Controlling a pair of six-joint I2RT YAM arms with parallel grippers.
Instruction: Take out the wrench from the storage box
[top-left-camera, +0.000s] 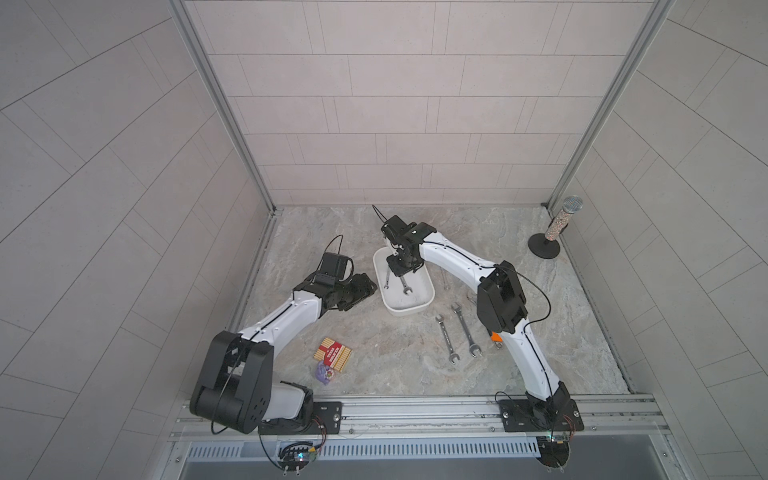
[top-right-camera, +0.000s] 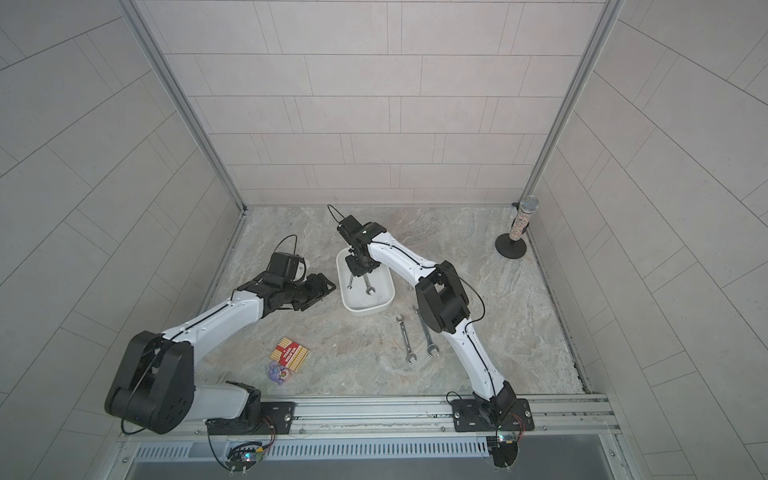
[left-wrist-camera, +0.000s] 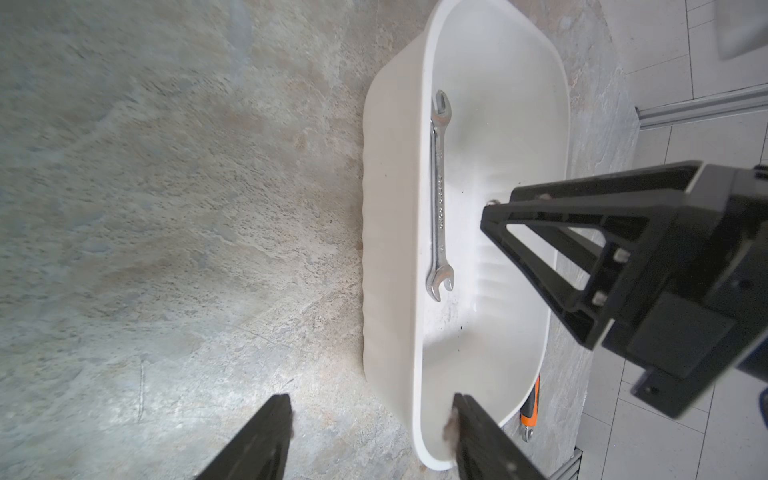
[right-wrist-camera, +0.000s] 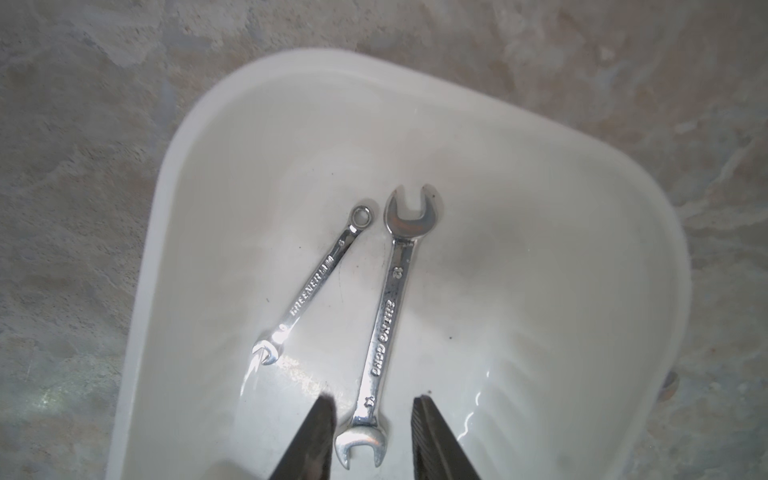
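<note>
Inside the white storage box (top-left-camera: 424, 297) lie two silver wrenches. The larger wrench (right-wrist-camera: 384, 328) stretches along the box floor, and the smaller wrench (right-wrist-camera: 316, 280) lies aslant to its left in the right wrist view. My right gripper is over the box with its fingers apart; the larger wrench's near end appears between them, not gripped. From the left wrist view, the smaller wrench is hidden, while the larger wrench shows clearly. Just left of the box, my left gripper is open and empty.
Two more wrenches (top-left-camera: 447, 339) (top-left-camera: 465, 329) lie on the table right of the box, near an orange-handled tool (top-left-camera: 496, 337). A red-and-yellow packet (top-left-camera: 333, 353) is at front left. A microphone (top-left-camera: 564, 220) stands far right. The front middle is clear.
</note>
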